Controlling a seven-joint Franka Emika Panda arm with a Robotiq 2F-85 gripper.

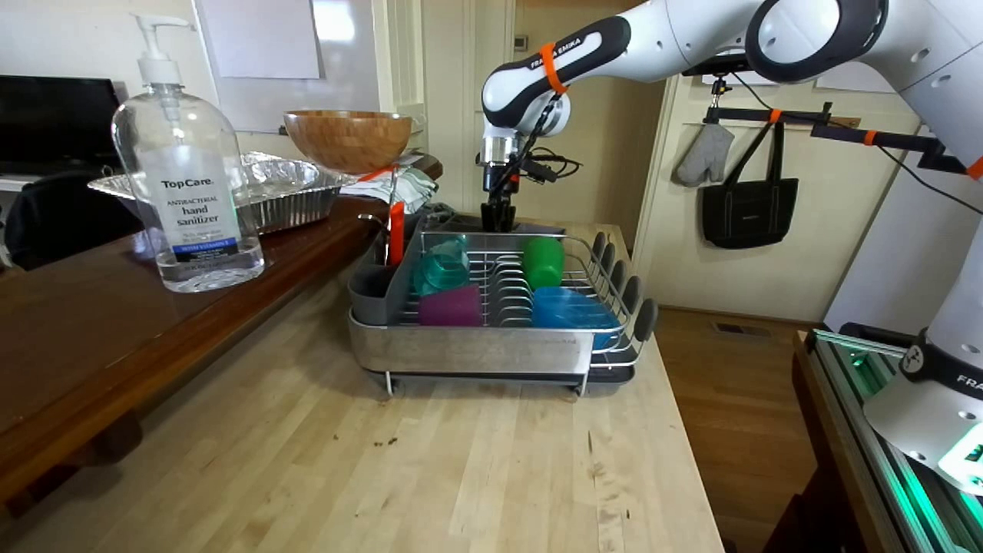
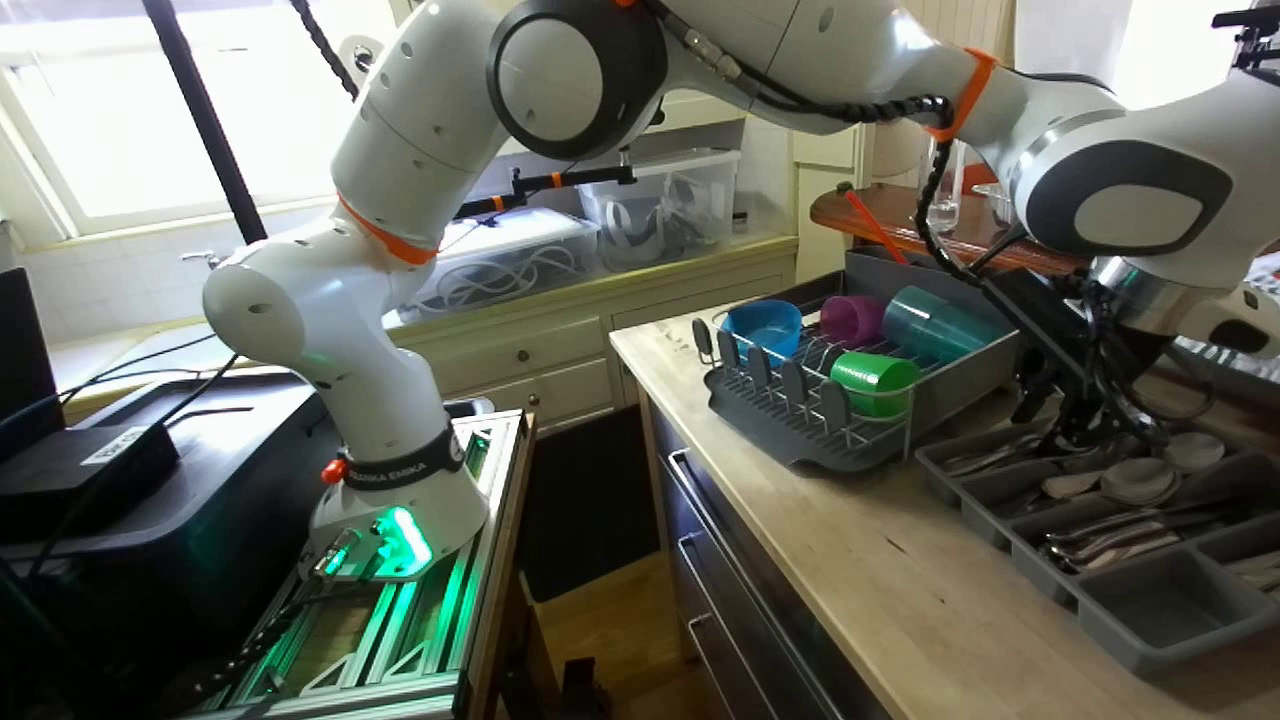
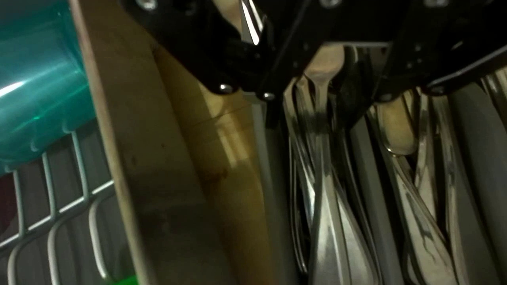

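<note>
My gripper is over the grey cutlery tray (image 3: pixel 275 180), its fingers apart on either side of a fork (image 3: pixel 324 161). Between the fingers the fork's neck shows; whether they touch it I cannot tell. Other metal cutlery lies under and beside this fork in the same compartment. Across the divider is a spoon (image 3: pixel 398 128) among more handles. In exterior view 2, the gripper (image 2: pixel 1086 434) reaches down to the far part of the tray (image 2: pixel 1041 566), with its fingertips hard to make out. The dish rack mostly hides the tray in exterior view 1.
Beside the tray stands the dish rack (image 1: pixel 470 350) with teal (image 1: pixel 442 266), purple (image 1: pixel 451 307), green (image 1: pixel 544 262) and blue (image 1: pixel 573 309) cups. Its side wall (image 3: pixel 157 190) is close to the tray. The counter's near part (image 1: pixel 498 461) is clear.
</note>
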